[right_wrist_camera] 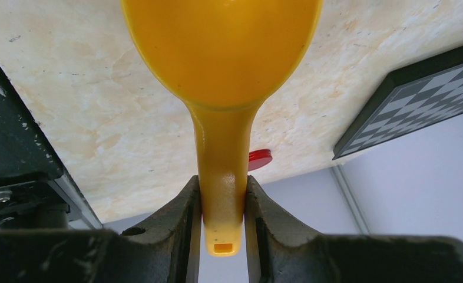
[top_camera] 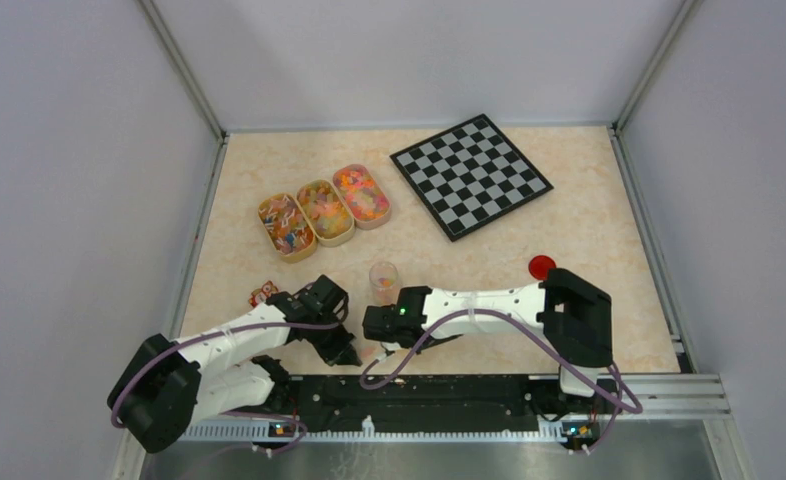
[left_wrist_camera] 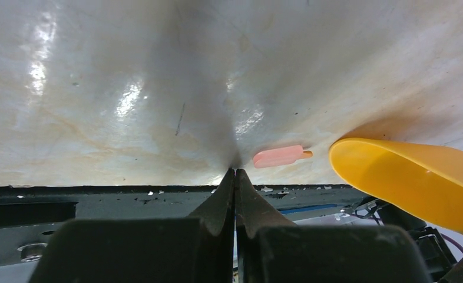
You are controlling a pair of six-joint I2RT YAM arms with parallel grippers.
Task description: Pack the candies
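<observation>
A pink popsicle-shaped candy (left_wrist_camera: 279, 156) lies on the table close to its front edge. My left gripper is shut just left of it, tips low near the table, with nothing showing between them. In the right wrist view my right gripper is shut on the handle of a yellow scoop (right_wrist_camera: 220, 138). The scoop's open mouth reaches in from the right in the left wrist view, beside the candy. Three tubs of candies stand at the back left: one of wrapped ones (top_camera: 287, 226), two of gummies (top_camera: 326, 210). A clear jar (top_camera: 384, 280) with some candy stands mid-table.
A red lid (top_camera: 542, 267) lies at the right. The checkered board (top_camera: 471, 177) is at the back. A red wrapped piece (top_camera: 262, 293) lies beside the left arm. Along the front runs the dark table edge (left_wrist_camera: 129, 203).
</observation>
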